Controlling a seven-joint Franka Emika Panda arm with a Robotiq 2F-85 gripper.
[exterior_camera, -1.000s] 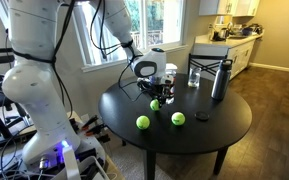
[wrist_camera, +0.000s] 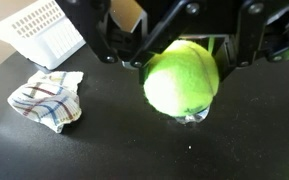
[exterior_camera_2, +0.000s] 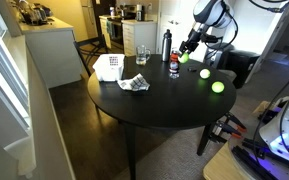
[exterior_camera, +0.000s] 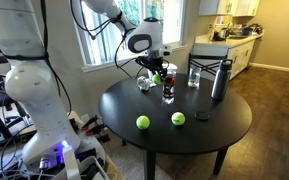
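Note:
A yellow-green tennis ball (wrist_camera: 182, 82) fills the middle of the wrist view, with my gripper (exterior_camera: 158, 74) shut on it. Seen from the first exterior side, the held ball (exterior_camera: 156, 79) hangs over the far part of the round black table, just left of a dark red bottle (exterior_camera: 169, 88). In the second exterior view the same ball (exterior_camera_2: 183, 58) shows under the arm, clear of the tabletop. Two more green balls, one nearer (exterior_camera: 142, 122) and one to its right (exterior_camera: 178, 118), rest on the table.
A white basket (exterior_camera_2: 109, 67) and a checked cloth (exterior_camera_2: 134, 83) lie at the other side of the table (exterior_camera_2: 174, 110). A tall black bottle (exterior_camera: 222, 82), a clear pitcher (exterior_camera: 194, 75) and a small dark disc (exterior_camera: 202, 115) stand or lie to the right. The table's near middle is bare.
The gripper and its ball have risen and moved away from the first exterior camera, toward the far side. The red bottle, hidden behind the arm earlier, now shows. Both table balls stay put.

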